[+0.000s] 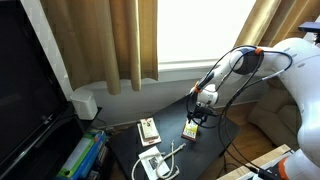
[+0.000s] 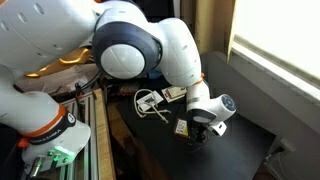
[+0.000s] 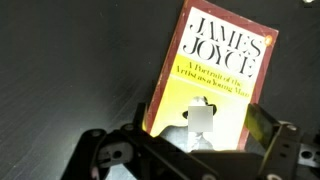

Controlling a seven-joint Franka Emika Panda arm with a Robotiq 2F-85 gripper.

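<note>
A yellow paperback with a dark red border and the title "James Joyce" (image 3: 215, 65) lies face up on the dark table. In the wrist view it stretches between the two sides of my gripper, which is open and gripping nothing. Exterior view 1 shows the same book (image 1: 190, 132) just below the gripper (image 1: 201, 121). From the other side, the book (image 2: 181, 128) appears beside the lowered hand. How much height separates the fingertips from the cover is hard to tell.
Another book (image 1: 149, 131) lies to the left, near a white power strip (image 1: 154, 164) with a loose white cable (image 1: 171, 160). Coloured books (image 1: 76, 157) stand at the far left. Bare dark table (image 2: 235, 155) surrounds the yellow book on several sides.
</note>
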